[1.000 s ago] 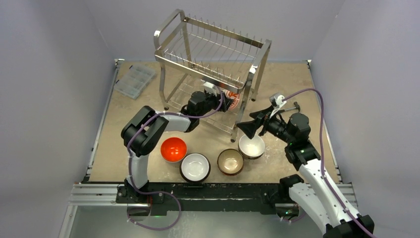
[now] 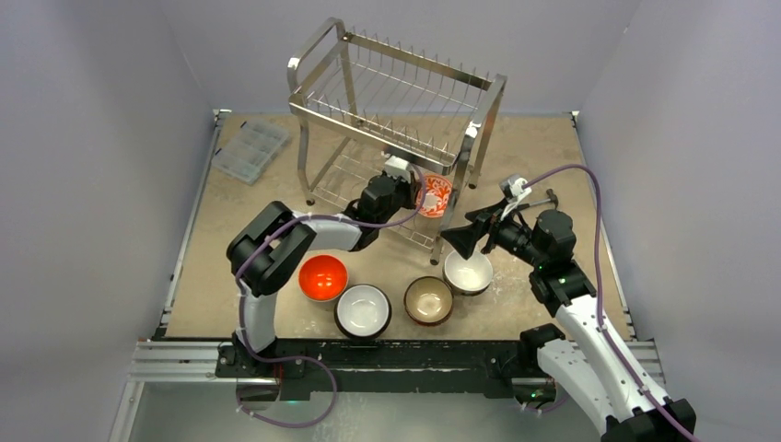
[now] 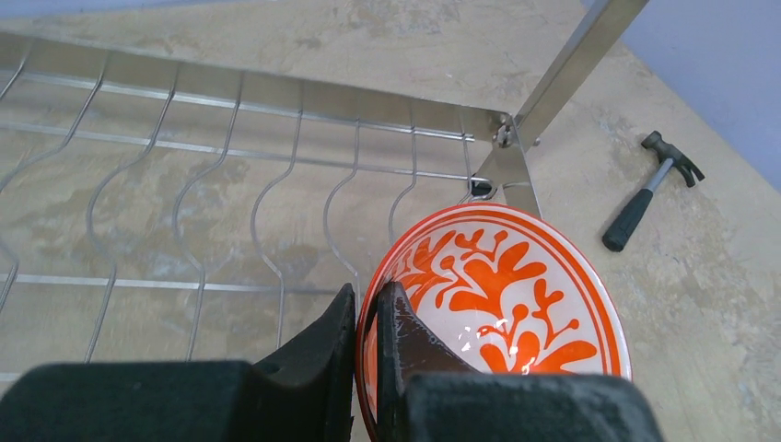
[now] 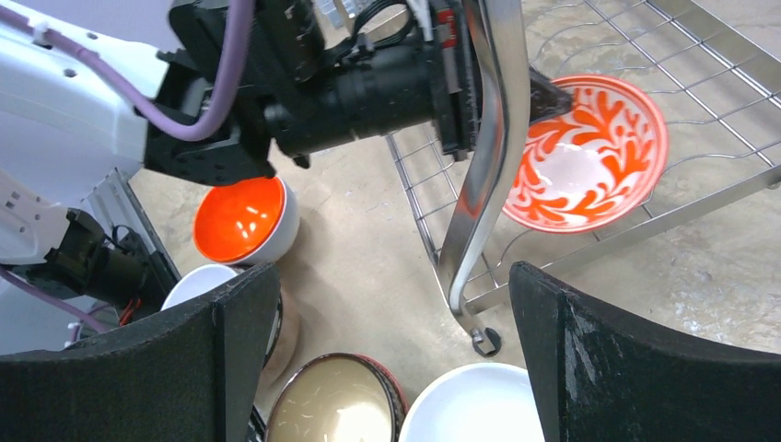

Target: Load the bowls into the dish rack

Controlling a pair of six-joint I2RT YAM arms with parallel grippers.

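An orange-and-white patterned bowl (image 3: 497,304) is held by its rim in my left gripper, inside the lower tier of the steel dish rack (image 2: 396,55), tilted over its wire shelf. My right gripper (image 2: 470,230) hangs open and empty outside the rack's front right leg, above a white bowl (image 2: 467,269). On the table in front of the rack also stand an orange bowl (image 2: 322,276), a white bowl with dark outside (image 2: 363,310) and a beige bowl (image 2: 428,297).
A clear compartment box (image 2: 250,152) lies at the left. A hammer (image 3: 629,215) lies at the right beside the rack. The rack's front leg (image 4: 479,221) stands between the two arms.
My left gripper and the bowl have shifted slightly forward, toward the rack's front, so more of the bowl shows in the top view. The right arm has not moved.
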